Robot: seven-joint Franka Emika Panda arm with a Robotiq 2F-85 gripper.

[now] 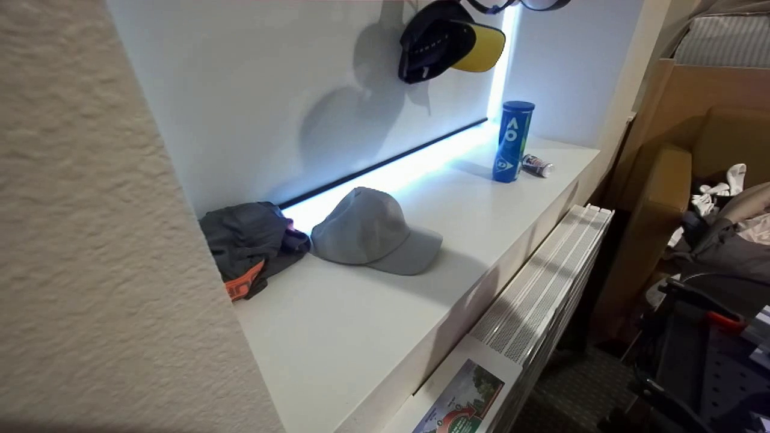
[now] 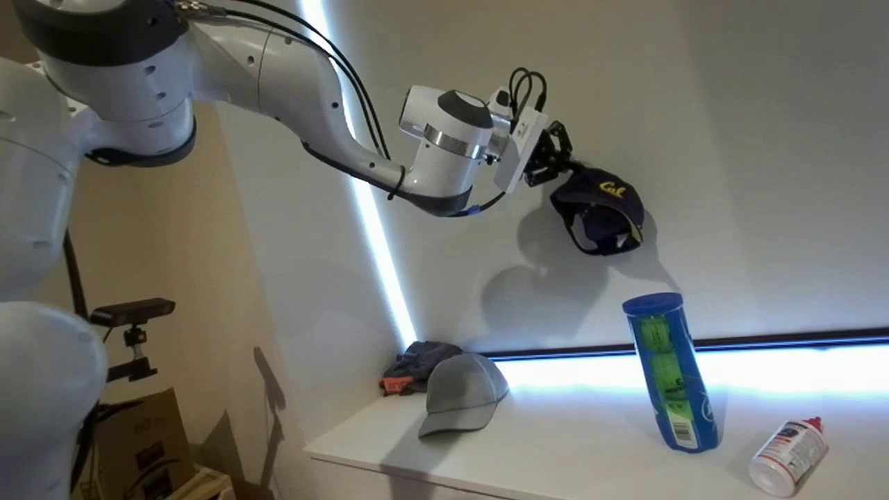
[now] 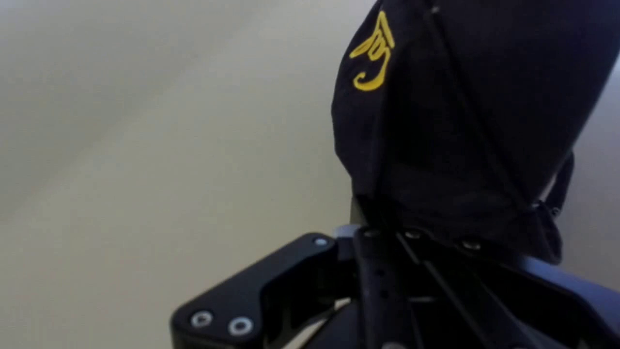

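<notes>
A dark navy cap [image 2: 596, 203] with yellow "Cal" lettering hangs in the air well above the white shelf, tilted, its hollow underside partly showing. My gripper [image 2: 575, 165] is shut on the cap's crown. In the wrist view the cap [image 3: 453, 116] fills the upper right, and my gripper pinches its fabric; the fingertips are dark and hard to make out against it. Exterior view 1 shows the cap [image 1: 437, 47] near the top edge, with its yellow under-brim facing out; the gripper is out of sight there.
On the white shelf [image 1: 346, 325] sit a grey cap [image 1: 364, 227], a dark cap with orange trim [image 1: 249, 242], a blue tennis-ball tube [image 1: 513, 141] and a small bottle [image 2: 788, 457] lying down. Bare shelf lies between the grey cap and the tube.
</notes>
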